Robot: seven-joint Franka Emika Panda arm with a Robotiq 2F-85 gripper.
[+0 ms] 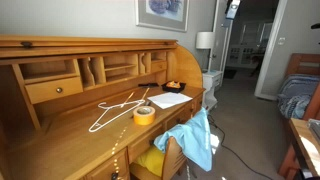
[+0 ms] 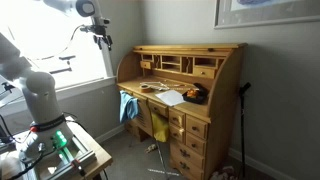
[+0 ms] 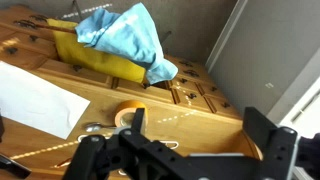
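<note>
My gripper (image 2: 104, 42) hangs high at the upper left in exterior view 2, well clear of the desk. In the wrist view its dark fingers (image 3: 268, 136) stand wide apart along the lower edge, open, with nothing seen between them. A light blue cloth (image 1: 196, 139) hangs at the desk front, beside a yellow cloth (image 3: 98, 55). An orange tape roll (image 1: 144, 115) rests on the desktop near a white hanger (image 1: 113, 114). White paper (image 1: 169, 100) lies flat to its right in exterior view 1.
The wooden roll-top desk (image 2: 196, 109) has cubbies along its back and drawers below. A black container with orange contents (image 2: 194, 94) sits on the desktop. A lamp (image 1: 205, 41) stands beyond the desk. Open floor lies in front.
</note>
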